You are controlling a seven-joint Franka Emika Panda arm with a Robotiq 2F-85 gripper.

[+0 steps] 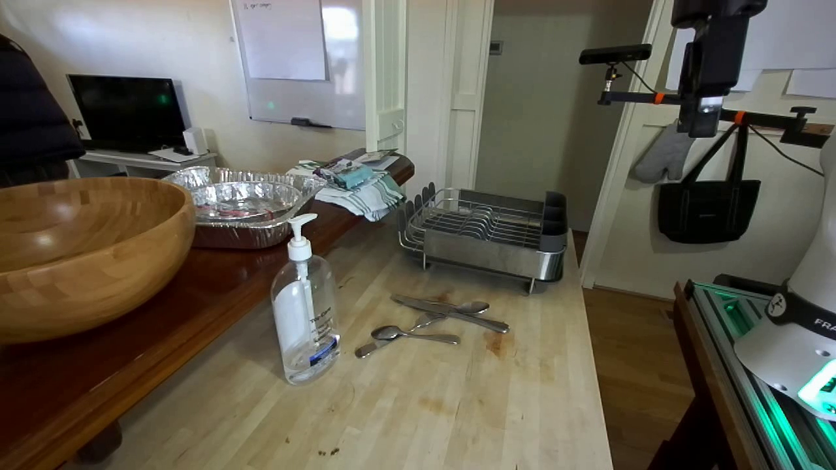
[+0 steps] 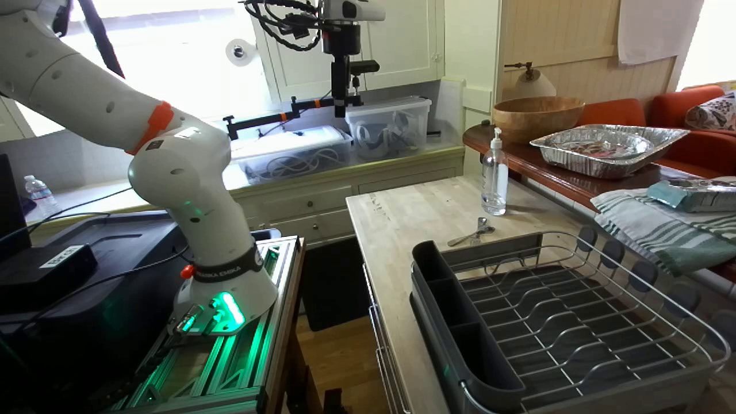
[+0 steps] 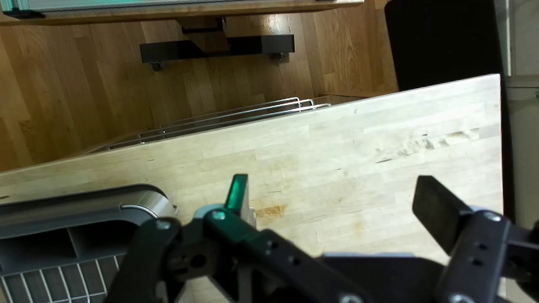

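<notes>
My gripper is open, its two black fingers wide apart with only the bare countertop far below between them. In the first exterior view it hangs high at the upper right, well away from everything on the counter. Several pieces of silver cutlery lie loosely crossed on the wooden counter: a knife (image 1: 492,322) and a spoon (image 1: 386,333) show among them. Behind them stands a grey dish rack (image 1: 478,252), empty, with dark utensil compartments (image 2: 460,325) along one side. A clear pump bottle (image 1: 305,329) stands upright near the cutlery. In the wrist view my gripper hides most of the cutlery.
A large wooden bowl (image 1: 86,258), foil trays (image 1: 251,196) and striped towels (image 1: 376,196) rest on the adjoining dark table. The counter's front part (image 1: 439,427) is clear. A floor gap separates the counter from my base (image 2: 224,303).
</notes>
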